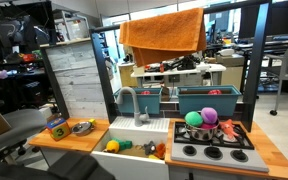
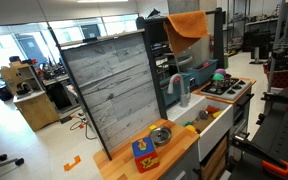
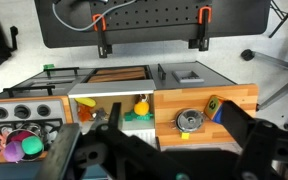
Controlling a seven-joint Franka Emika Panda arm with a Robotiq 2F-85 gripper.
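Observation:
My gripper shows at the bottom of the wrist view, its dark fingers apart with a gap between them and nothing seen in it. It is high above a toy kitchen counter. Under it is the white sink [image 1: 109,162], holding several toy pieces in yellow, green and orange. A metal pot [image 3: 189,120] and a colourful box [image 3: 221,108] rest on the wooden counter to one side. The stove [image 1: 214,152] on the other side bears a green ball in a metal pot, a purple-pink ball [image 1: 209,116] and something red. An orange towel [image 1: 164,38] hangs over the rack.
A grey faucet [image 1: 134,102] rises behind the sink. Two teal bins [image 1: 208,100] stand along the back. Dark posts [image 1: 252,65] and a grey wood-look panel [image 2: 119,90] bound the kitchen. Bare wood [image 2: 119,158] shows around the box.

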